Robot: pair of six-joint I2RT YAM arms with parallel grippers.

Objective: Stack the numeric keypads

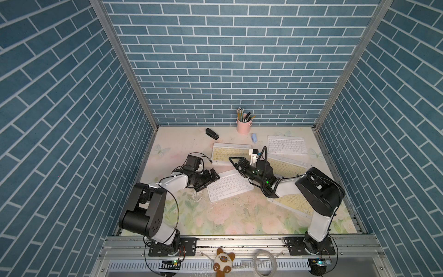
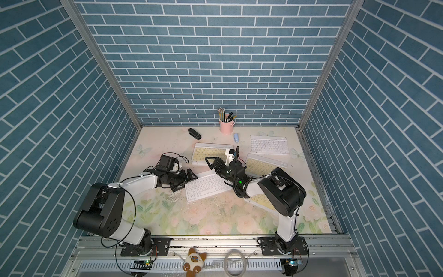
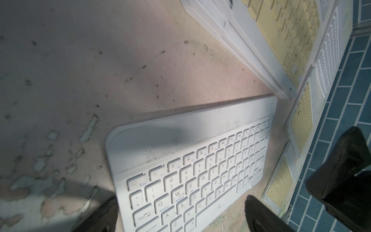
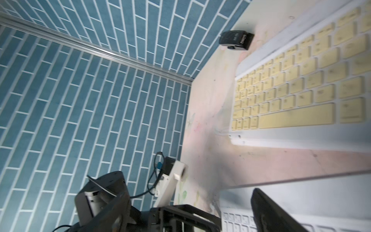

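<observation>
A white keyboard (image 1: pixel 229 185) lies at an angle mid-table. Behind it sits a yellow-keyed keyboard (image 1: pixel 223 153), whose side shows two layers in the left wrist view. At the white keyboard's left end is my left gripper (image 1: pixel 207 181), its fingers (image 3: pixel 102 218) spread well apart near that end. My right gripper (image 1: pixel 237 164) is open over the white keyboard's right back corner, beside the yellow one; the left wrist view shows it raised. Two more yellow-keyed keyboards, one farther back (image 1: pixel 289 166) and one nearer (image 1: pixel 293 204), are partly hidden by the right arm. Another white keyboard (image 1: pixel 286 145) rests back right.
A pink pencil cup (image 1: pixel 243 125), a black stapler (image 1: pixel 211 133) and a small blue item (image 1: pixel 253 137) stand along the back. Clear table shows at the front middle and left. My right forearm spans the right side.
</observation>
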